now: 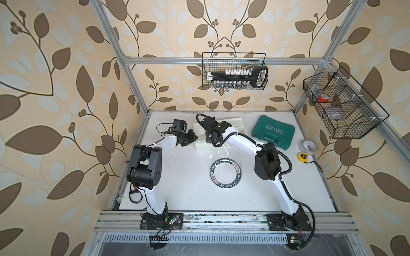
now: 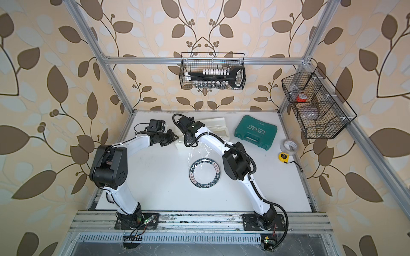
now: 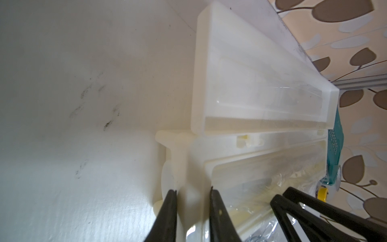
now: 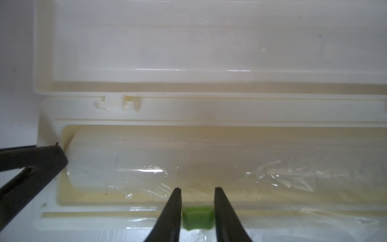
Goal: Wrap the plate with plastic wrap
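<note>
The plate (image 1: 226, 172), with a dark patterned rim, lies flat on the table. Behind it the cream wrap box (image 4: 92, 223) stands with its lid (image 3: 262, 80) folded back and the clear roll (image 4: 112, 153) inside. Clear plastic wrap (image 1: 217, 153) runs from the box's front towards the plate; its extent is hard to see. My left gripper is shut on the box's left end. At the box's front edge, my right gripper has its fingers on either side of a green slider (image 4: 198, 217); whether they press on it cannot be told.
A green case (image 1: 273, 131) lies at the back right, near a tape roll (image 1: 308, 146) and a yellow tape measure (image 1: 302, 157). Wire baskets (image 1: 341, 111) hang above. The table's front left has a looped black cable on it.
</note>
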